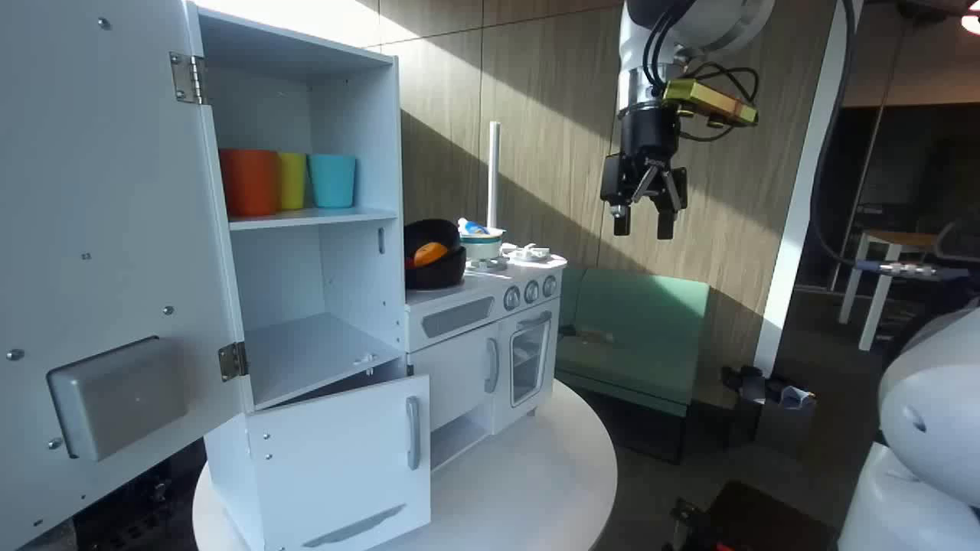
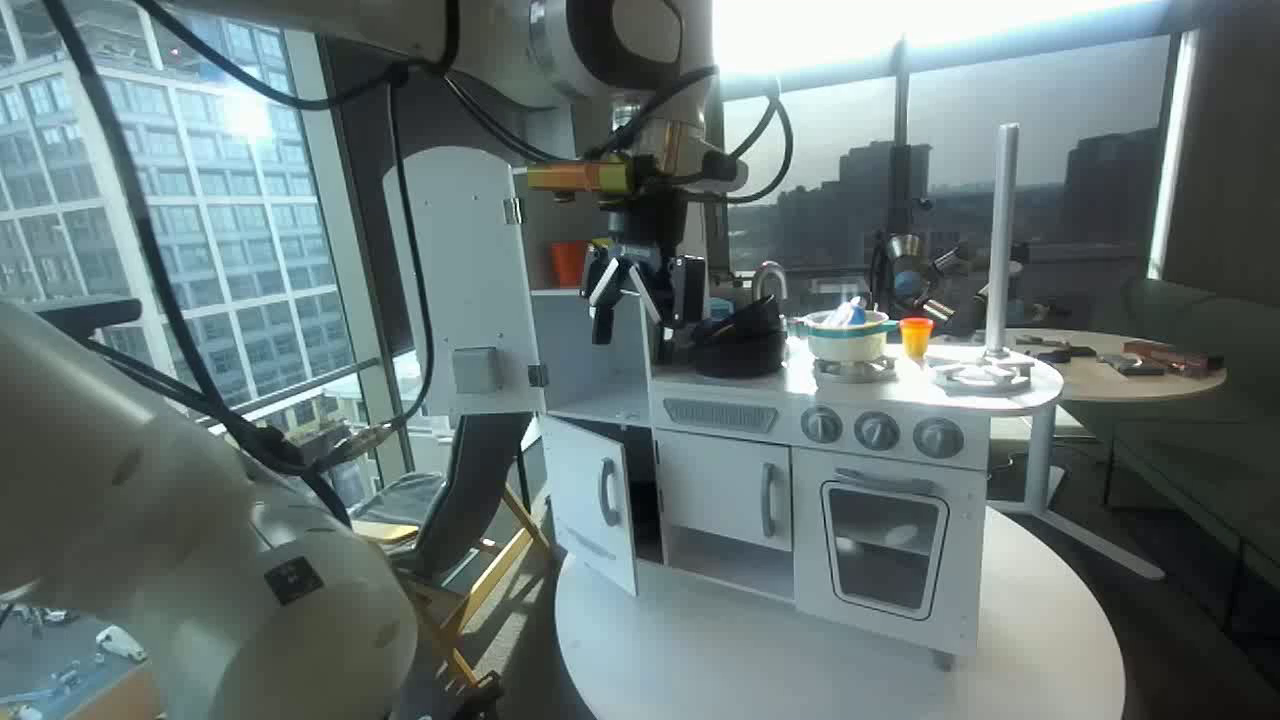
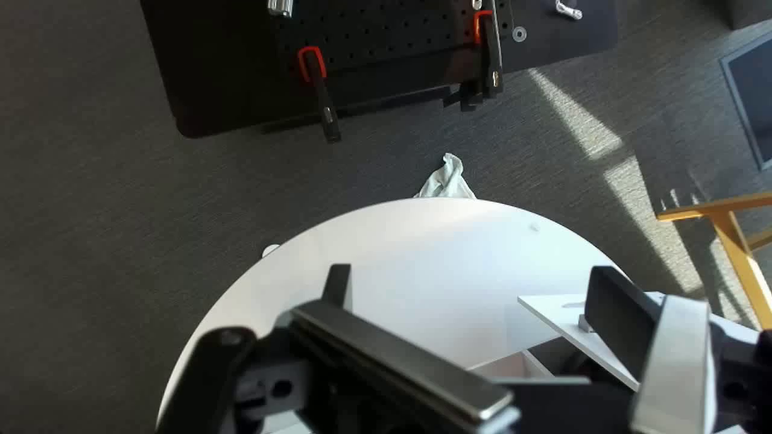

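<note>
High in the air, my gripper (image 1: 643, 223) points downward with its two fingers spread and nothing between them. From the other side, the gripper (image 2: 632, 324) appears in front of the toy kitchen's fridge, overlapping the black pots in the picture. The white toy kitchen (image 2: 725, 414) stands on a round white table (image 2: 768, 660). On its counter are black pots (image 1: 434, 254) with an orange item inside, and a white pot (image 2: 847, 337) with something blue and white in it. In the wrist view, the open fingers (image 3: 620, 318) hang over the round table.
The tall fridge door (image 1: 101, 248) stands wide open; the lower door (image 1: 340, 459) is ajar. Orange (image 1: 248, 182), yellow (image 1: 291, 180) and blue (image 1: 331, 179) cups sit on the fridge shelf. A small orange cup (image 2: 915, 336) and an upright pole (image 2: 1003, 240) occupy the counter's right.
</note>
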